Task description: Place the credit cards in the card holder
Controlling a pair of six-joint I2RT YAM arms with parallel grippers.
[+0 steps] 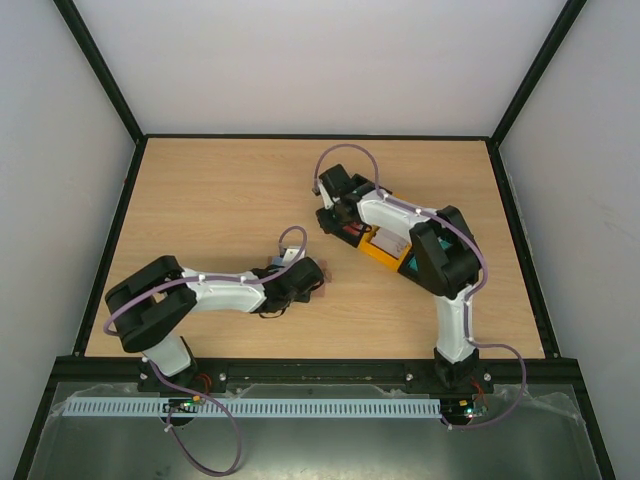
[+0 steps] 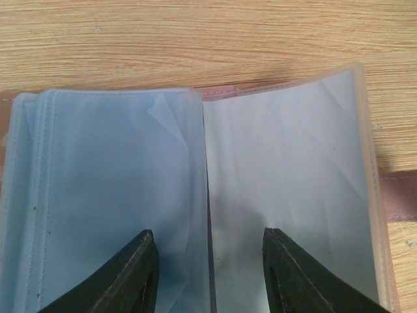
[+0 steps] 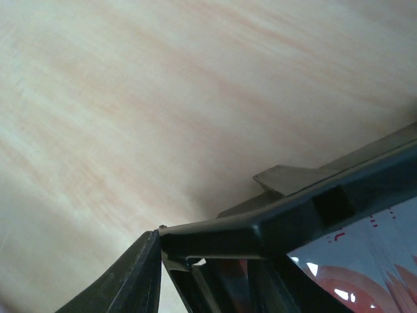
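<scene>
The card holder, with a bluish clear sleeve (image 2: 117, 189) and a whitish clear sleeve (image 2: 287, 169), lies under my left gripper. Its fingers stand apart over the seam between the sleeves, nothing held. Toward the back right, the card tray has a black compartment, a yellow one (image 1: 378, 256) with a pale card (image 1: 390, 242), and a teal card (image 1: 412, 262). My right gripper is open, its fingers either side of the tray's black corner (image 3: 215, 241). A grey and red card (image 3: 358, 267) shows inside that compartment, right of the fingers.
Bare wooden table (image 1: 210, 200) stretches across the left and back. Clear room also lies in front of the tray, between the two arm bases. The right arm (image 1: 440, 255) passes over part of the tray and hides it.
</scene>
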